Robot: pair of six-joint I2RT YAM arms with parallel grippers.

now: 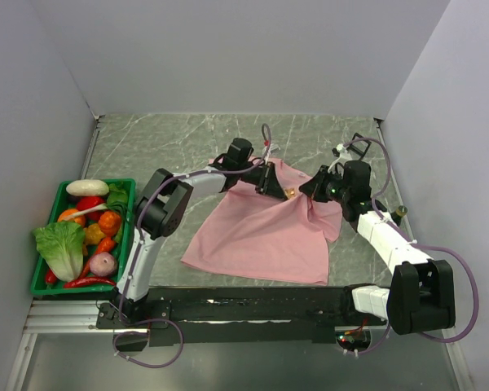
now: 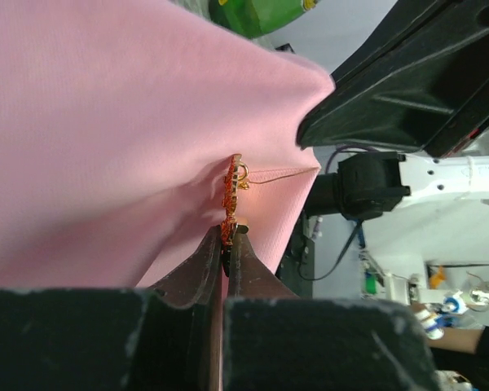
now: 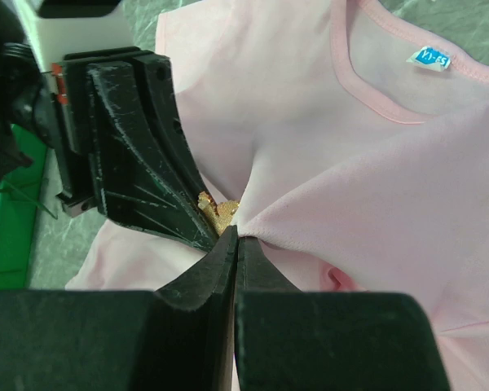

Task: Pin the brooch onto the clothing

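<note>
The pink clothing (image 1: 265, 248) lies spread on the table, a fold of it raised between the two arms. My left gripper is shut on the gold and red brooch (image 2: 232, 195), seen edge-on against the cloth. A thin pin (image 2: 279, 178) runs from the brooch toward the fold's edge; whether it pierces the fabric I cannot tell. In the right wrist view, my right gripper is shut on the fold of clothing, its tips close beside the brooch's gold face (image 3: 220, 213). The left fingertips partly hide the brooch there.
A green basket (image 1: 132, 228) of vegetables stands at the left. Near the table's right edge are a small dark frame (image 1: 360, 147) and a green bottle (image 1: 398, 215). Bare marble (image 1: 147, 151) shows at the back left.
</note>
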